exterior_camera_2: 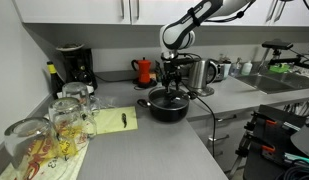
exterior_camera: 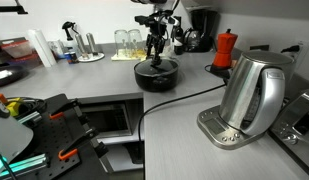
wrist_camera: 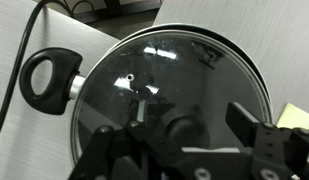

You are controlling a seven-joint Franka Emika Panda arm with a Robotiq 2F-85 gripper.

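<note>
A black pot (exterior_camera_2: 166,113) stands on the counter, covered by a dark glass lid (wrist_camera: 134,85) with a steel rim. The round black lid knob (wrist_camera: 185,128) is at the lower middle of the wrist view. My gripper points down over the lid, its fingers (wrist_camera: 241,120) spread on either side of the knob. Nothing is visibly clamped between them, and contact with the knob cannot be made out. From the side, the gripper (exterior_camera_2: 174,80) is right at the top of the lid.
Glass jars (exterior_camera_2: 74,125) and a knife on a yellow-green board (exterior_camera_2: 124,121) lie left of the pot in exterior view 2. A red moka pot (exterior_camera_2: 144,72) and steel kettle (exterior_camera_2: 202,73) stand behind. A black cable (exterior_camera: 184,98) crosses the counter.
</note>
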